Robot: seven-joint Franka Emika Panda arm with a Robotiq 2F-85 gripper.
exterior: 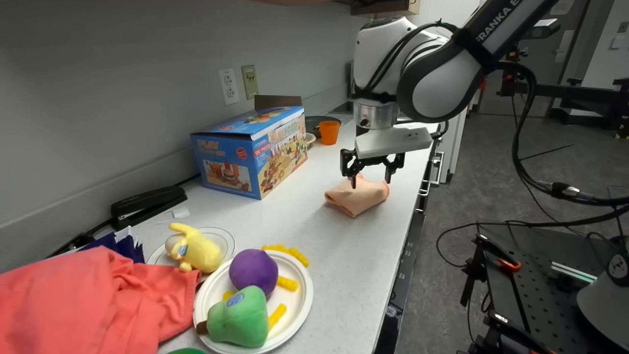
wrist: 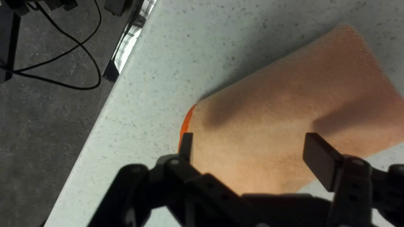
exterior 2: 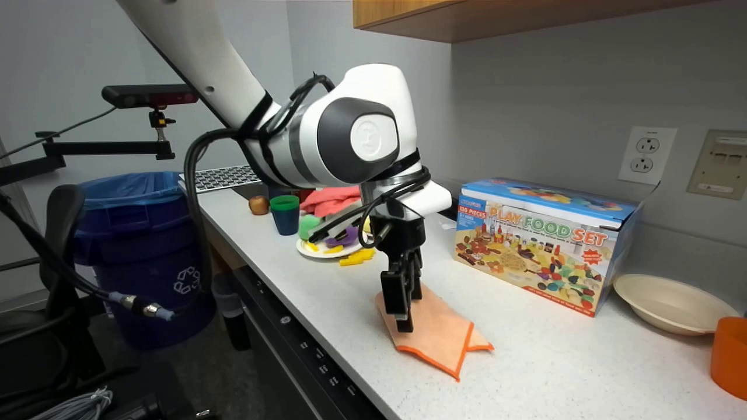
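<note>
A peach cloth with orange edging (exterior: 357, 198) lies folded and rumpled on the white counter, not far from its front edge. Right above it hangs my gripper (exterior: 371, 178), pointing down, its two fingers well apart. The wrist view shows the cloth (wrist: 257, 125) below and beyond the open gripper, with finger shadows falling on the fabric. Nothing is pinched between the fingers. From the other side, the gripper (exterior 2: 406, 308) hides part of the cloth (exterior 2: 437, 336); whether a fingertip touches it, I cannot tell.
The play food box (exterior: 253, 150) stands against the wall. A white plate (exterior: 303, 307) holds a purple ball, a green plush pear and yellow sticks. A red cloth (exterior: 88, 301) is heaped nearby. An orange cup (exterior: 328, 132) stands at the back. Counter around the peach cloth is clear.
</note>
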